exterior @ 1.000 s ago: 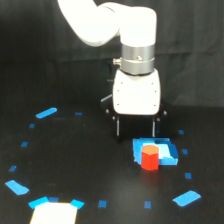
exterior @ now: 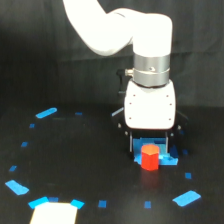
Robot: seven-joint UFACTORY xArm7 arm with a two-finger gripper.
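Observation:
My white gripper (exterior: pixel 151 140) hangs low on the right side of the black table, just above and behind a blue, tray-like thing (exterior: pixel 138 158). Its dark fingers are hard to make out against the background, but they look spread apart, one toward each side of the blue thing. In front of that stands a small red block (exterior: pixel 150 157), which hides part of it. Whether a finger touches the blue thing cannot be told.
A pale block (exterior: pixel 54 213) sits at the front left edge. Flat blue strips (exterior: pixel 186 198) and small blue marks (exterior: pixel 102 204) are scattered over the table. The table's left and middle are largely free.
The gripper has moved right and down, from the left of the blue thing to right over it. The red block and the blue thing look unmoved.

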